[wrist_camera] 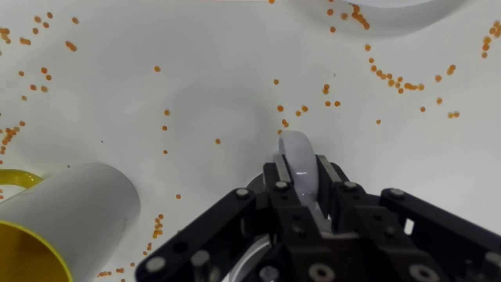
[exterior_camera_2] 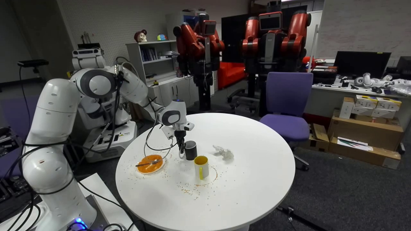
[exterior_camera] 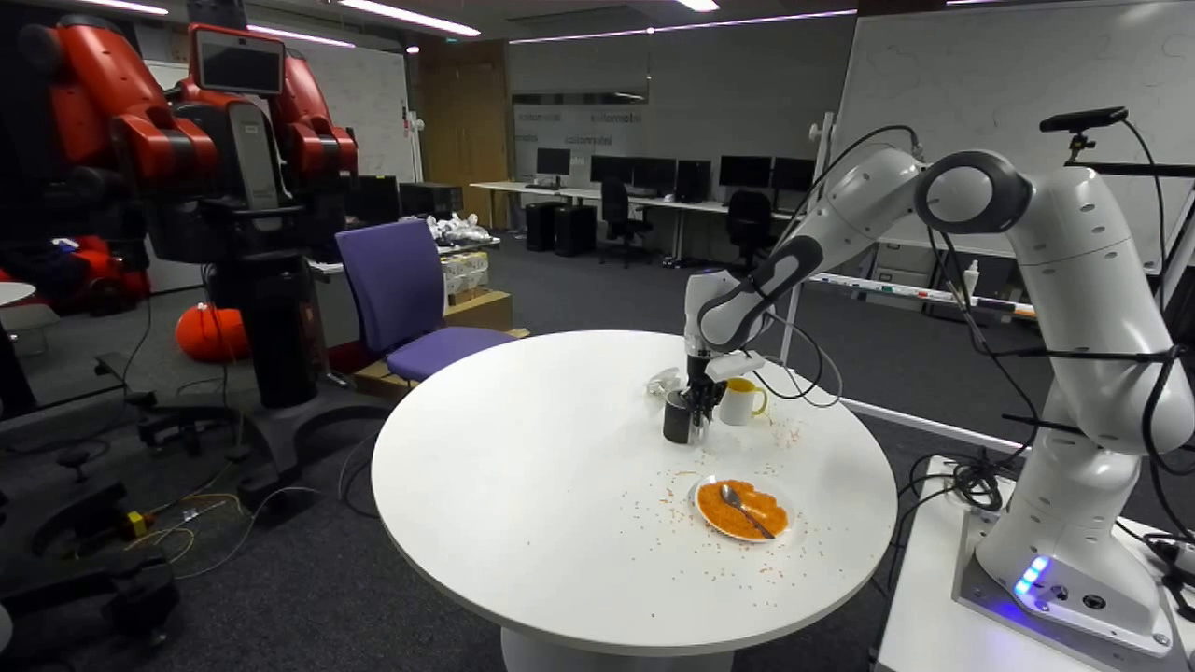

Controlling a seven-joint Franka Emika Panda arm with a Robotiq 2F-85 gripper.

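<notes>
A dark mug (exterior_camera: 677, 421) with a pale handle (wrist_camera: 296, 146) stands upright on the white round table (exterior_camera: 504, 470). In the wrist view my gripper points down over that handle, with one finger on each side and the pads close against it. The gripper looks shut on the handle. Most of the mug is hidden behind the fingers there; a bit of its rim (wrist_camera: 251, 258) shows below. From the other side, the mug (exterior_camera_2: 191, 150) appears right beside the fingertips, resting on the table.
Close by stands a white mug (exterior_camera_2: 201, 169) with a yellow inside and handle. A plate of orange grains (exterior_camera: 741, 510) holds a spoon, and loose grains lie scattered around. Crumpled clear plastic (exterior_camera_2: 223, 153) lies beyond the dark mug. The table's far left side is clear.
</notes>
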